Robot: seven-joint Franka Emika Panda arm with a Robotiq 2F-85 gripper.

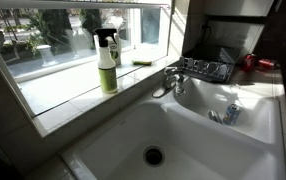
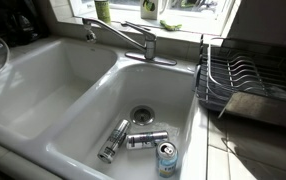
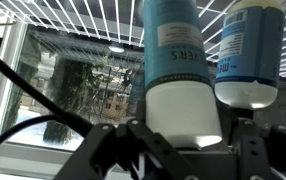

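In the wrist view, my gripper is shut on a bottle with a white cap (image 3: 183, 115) and a grey-blue label (image 3: 178, 40). The cap is toward the fingers, and the exact contact is hidden behind it. Close on its right is a second bottle (image 3: 248, 50), white and blue with a black cap (image 3: 245, 94). Neither exterior view shows the gripper or arm.
White wire racking (image 3: 98, 22) runs across the top of the wrist view, beside a window pane (image 3: 68, 85). A double sink (image 2: 58, 75) holds several cans, one upright (image 2: 167, 160). A dish rack (image 2: 248, 80) stands right of it; spray bottles (image 1: 107, 70) are by the window.
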